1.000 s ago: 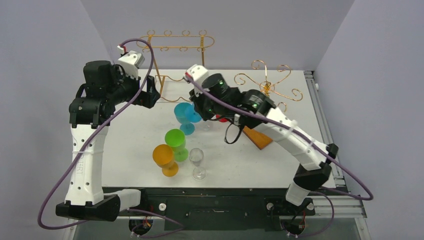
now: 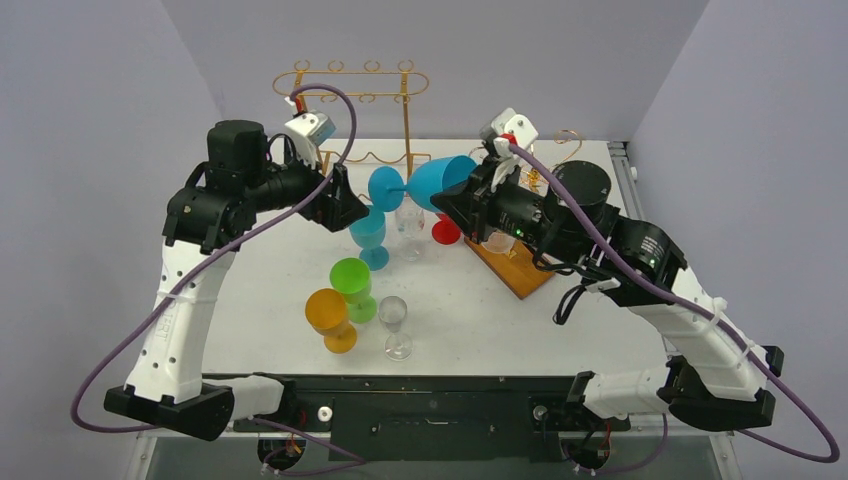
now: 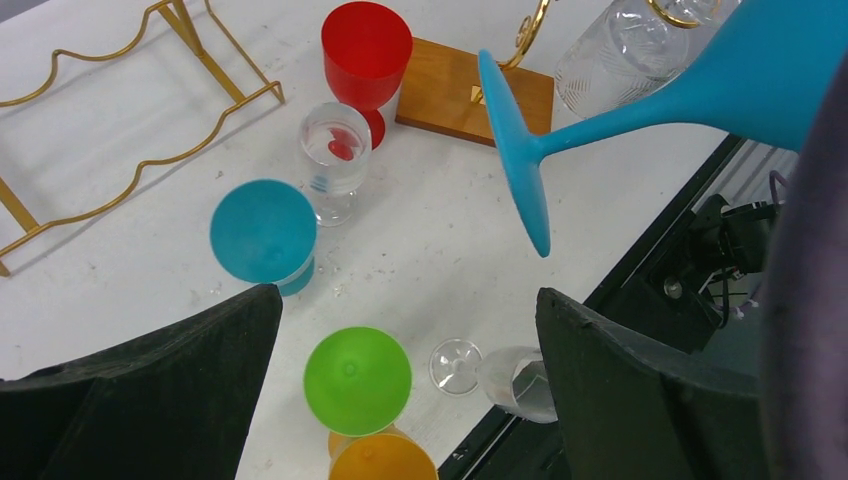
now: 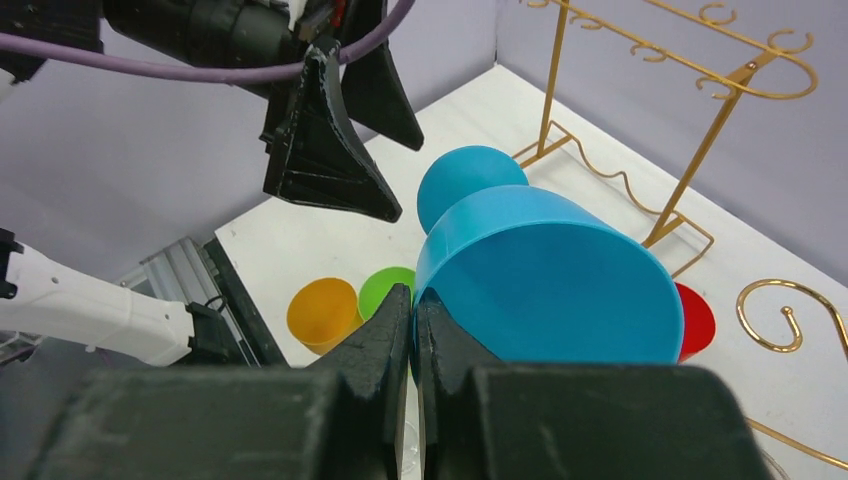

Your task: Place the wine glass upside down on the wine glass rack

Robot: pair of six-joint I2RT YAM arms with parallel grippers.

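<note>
A blue wine glass (image 2: pixel 436 180) is held in the air on its side by my right gripper (image 2: pixel 437 203), shut on the glass's thin rim. In the right wrist view its wide bowl (image 4: pixel 560 285) opens toward the camera, with the rim pinched between the fingertips. Its foot (image 3: pixel 518 150) points toward my left gripper (image 2: pixel 352 217), which stands open and empty, apart from the glass. The gold rack (image 2: pixel 407 130) with hooks along its top rails stands at the back. A second gold holder with curled hooks (image 4: pixel 790 315) rises from a wooden base (image 3: pixel 470 95).
Upright on the white table stand another blue glass (image 2: pixel 368 230), a green glass (image 2: pixel 350 278), an orange glass (image 2: pixel 328 312), a red glass (image 3: pixel 366 55) and clear glasses (image 3: pixel 333 155). Clear glass also hangs by the wooden-based holder. The table's front right is free.
My right gripper has moved right with the blue glass, bringing more of the glass into view. The left gripper has shifted right, toward the glass's foot.
</note>
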